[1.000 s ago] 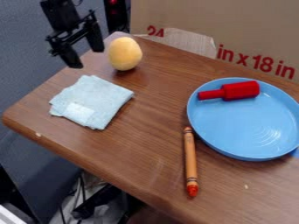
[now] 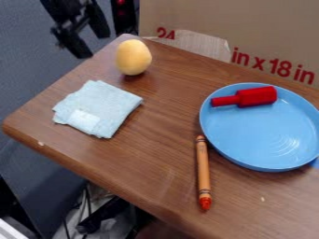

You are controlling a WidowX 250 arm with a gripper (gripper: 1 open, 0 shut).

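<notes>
My black gripper (image 2: 77, 34) hangs at the upper left, above the table's back-left edge, left of a yellow rounded object (image 2: 133, 58). It is blurred, so whether it is open or shut is unclear. A folded pale blue cloth (image 2: 97, 109) lies on the wooden table (image 2: 149, 159). An orange crayon-like stick (image 2: 203, 173) lies left of a blue plate (image 2: 262, 135), which holds a red cylindrical object with a handle (image 2: 253, 96).
A cardboard box (image 2: 256, 33) stands along the back right. The middle of the table is clear. The table's left edge drops to a dark floor with cables.
My gripper has moved up from its lower position near the cloth and yellow object. The objects on the table have not moved.
</notes>
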